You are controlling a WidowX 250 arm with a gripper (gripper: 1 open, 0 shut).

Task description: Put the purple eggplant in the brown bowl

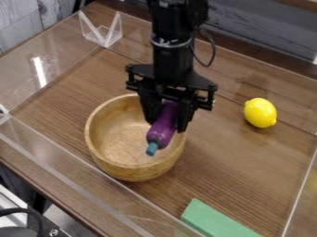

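The purple eggplant point(161, 129) hangs over the right part of the brown bowl point(107, 160), its teal end pointing down toward the viewer. My gripper point(169, 109) is shut on the eggplant's upper end, which its fingers partly hide. Black gripper and arm parts cover the bowl's far rim. From this angle I cannot tell how far the teal end is above the bowl's floor.
On the right of the wooden table lies a yellow object point(260, 113). A green block point(218, 219) is at the front right. Clear plastic point(100, 30) stands at the back left. Black cables point(18, 215) show at the lower left.
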